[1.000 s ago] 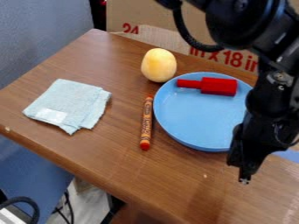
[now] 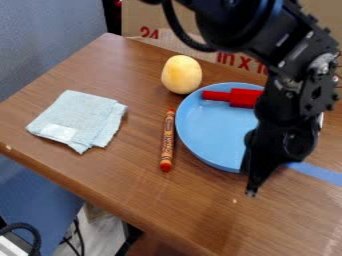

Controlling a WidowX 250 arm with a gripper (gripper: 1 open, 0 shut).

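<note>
My black gripper [image 2: 257, 182] hangs low over the table at the right, just in front of the blue plate [image 2: 214, 130], partly covering it; whether it is open or shut is unclear. A red object [image 2: 230, 97] lies on the back of the plate, partly hidden by the arm. An orange marker [image 2: 168, 140] lies left of the plate. A yellow potato-like object [image 2: 182, 74] sits behind the marker. A folded light blue cloth [image 2: 83, 118] lies at the left.
A cardboard box [image 2: 160, 20] stands behind the table. The wooden table [image 2: 187, 215] is clear at the front and between cloth and marker. Its left edge borders a blue surface and cables.
The arm and gripper have moved left and slightly up, now covering more of the plate and red object. The objects on the table look unmoved.
</note>
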